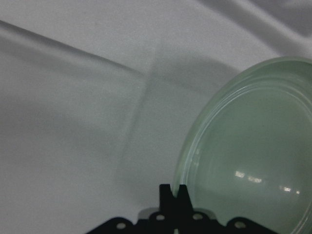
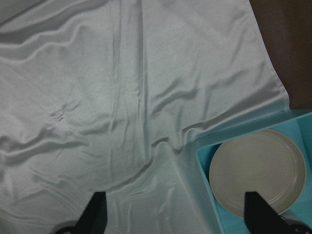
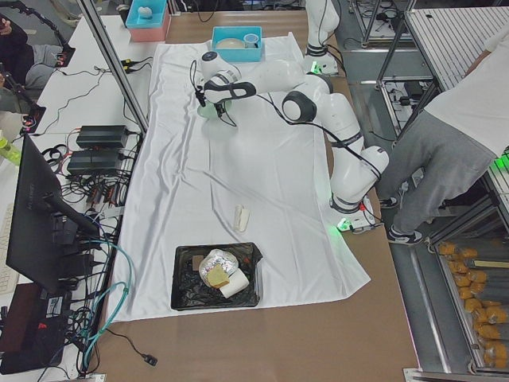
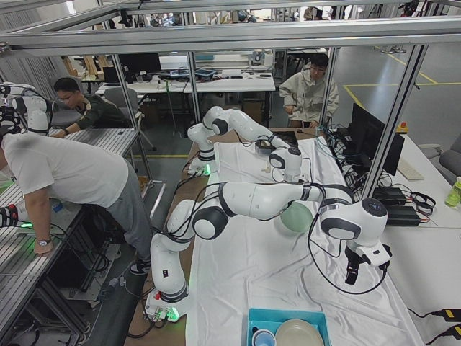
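A pale green translucent plate (image 1: pixel 253 146) is held up over the white cloth by my left gripper, seen also as a green disc (image 4: pixel 295 218) in the camera right view. My left gripper is at the plate's rim, its black fingertips close together; the rim is between them. My right gripper is high over the cloth beside a blue bin, its two fingers wide apart with nothing visible between them.
The blue bin (image 3: pixel 237 53) holds a beige plate (image 2: pixel 256 170) and a cup. A black tray (image 3: pixel 183 282) with foil and other items sits at the cloth's other end, near a small pale object (image 3: pixel 242 219). The middle cloth is mostly clear.
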